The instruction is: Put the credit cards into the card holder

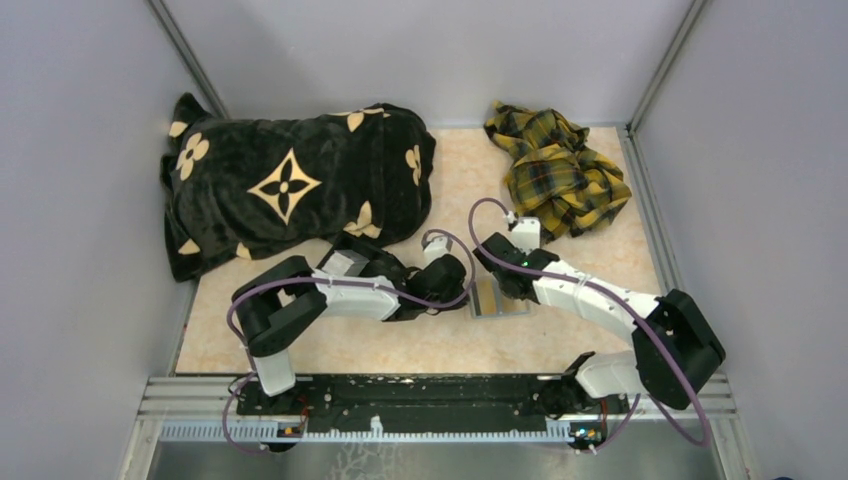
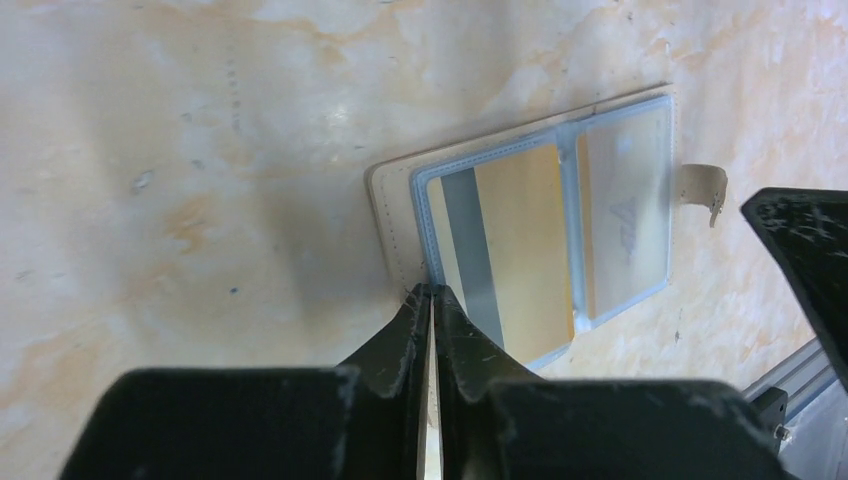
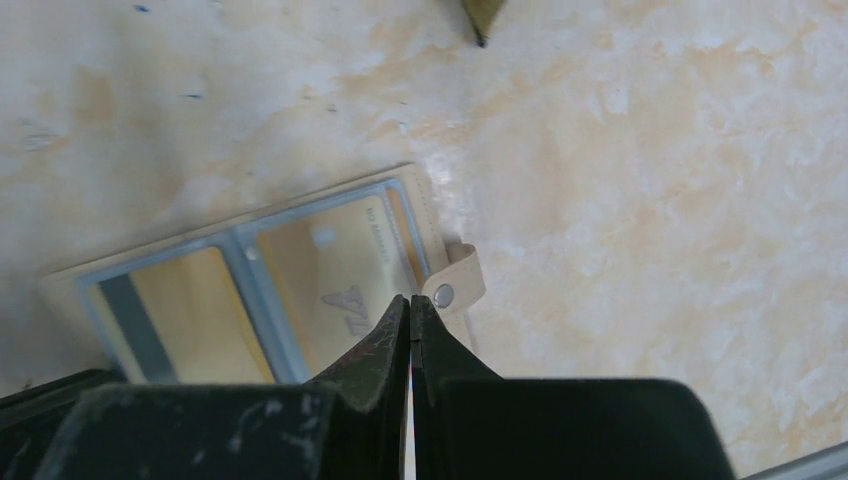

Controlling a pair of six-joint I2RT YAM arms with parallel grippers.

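The card holder [image 1: 484, 298] lies open on the table between both arms, beige with blue-edged clear pockets. In the left wrist view, a tan card with a grey stripe [image 2: 520, 230] sits in the left pocket and a pale card [image 2: 625, 205] shows in the right one. My left gripper is shut, its tips at the holder's left border; whether they pinch it is unclear. My right gripper is shut with nothing between its fingers. Just beyond its tips, the strap tab [image 3: 458, 278] with its metal snap curls up outside them.
A dark patterned cushion [image 1: 300, 185] fills the back left, and a plaid cloth [image 1: 555, 170] lies at the back right. A dark object [image 1: 365, 262] is partly hidden behind the left arm. The table front [image 1: 380, 350] is clear.
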